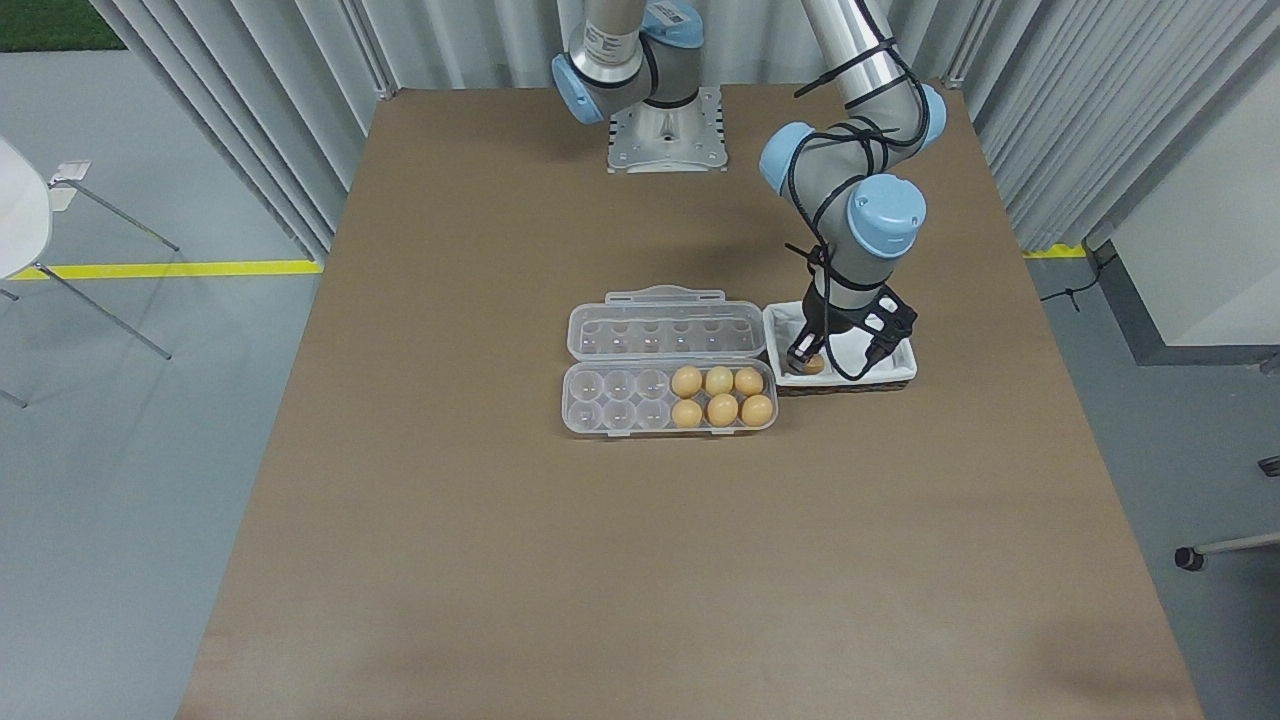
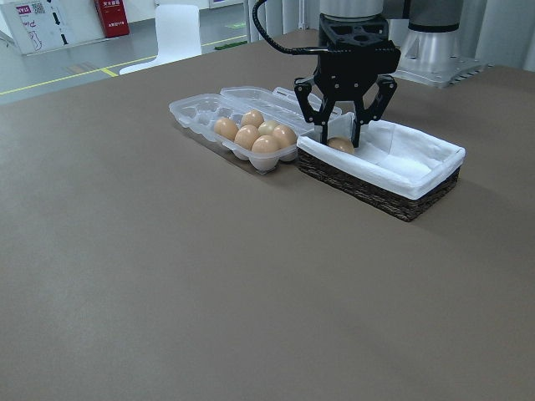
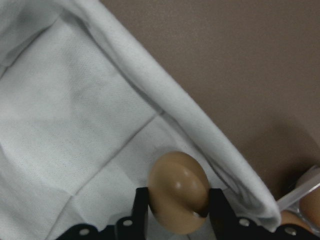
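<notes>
A brown egg [image 3: 178,185] lies in the white-lined wicker basket [image 2: 376,192], at the end beside the egg carton. My gripper reaches down into the basket and is shut on this egg, one finger on each side. The clear plastic carton [image 1: 618,414] lies open left of the basket in the front view; several eggs [image 1: 721,409] fill the right half of its lower tray, and the left half is empty.
The wooden table [image 1: 672,552] is bare in front of the carton and basket. My arm [image 1: 666,132] stands at the back edge.
</notes>
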